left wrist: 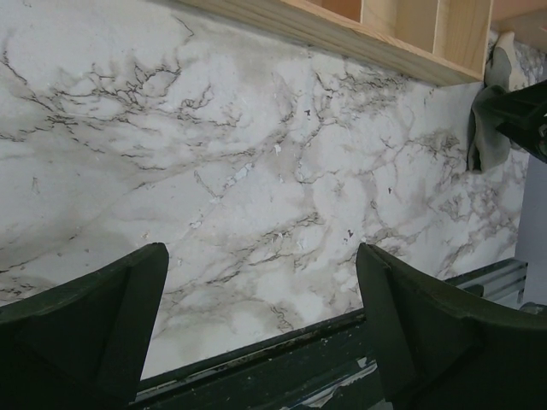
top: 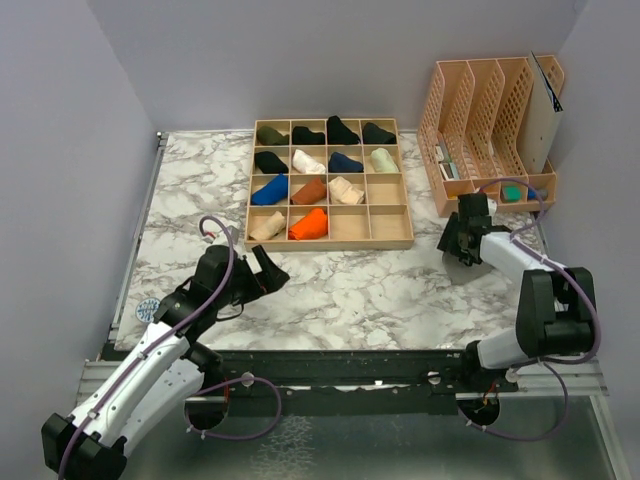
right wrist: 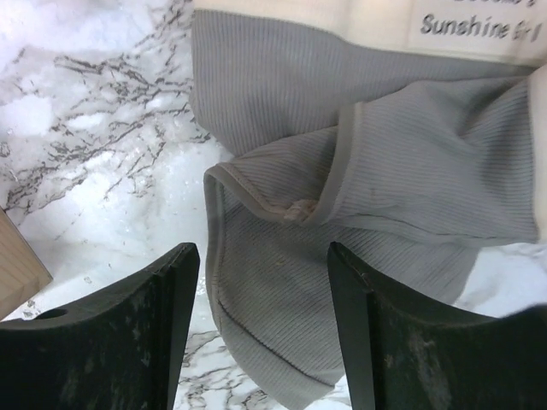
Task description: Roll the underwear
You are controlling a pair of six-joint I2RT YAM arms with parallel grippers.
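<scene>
The grey underwear [right wrist: 282, 273], with a cream waistband [right wrist: 359, 26], lies rumpled on the marble table at the right. My right gripper [top: 455, 240] is over it, hiding much of the cloth in the top view; a grey part [top: 463, 275] shows below the fingers. In the right wrist view the two fingers [right wrist: 359, 290] stand apart, one over the cloth and one beside its left edge, and I cannot tell whether they touch it. My left gripper [top: 273, 265] hangs open and empty above the table's left half.
Behind the table's middle stands a wooden grid box [top: 390, 243] of rolled cloths, with several empty cells at its right. A peach rack [top: 450, 110] fills the back right, close to the right gripper. The front middle is clear.
</scene>
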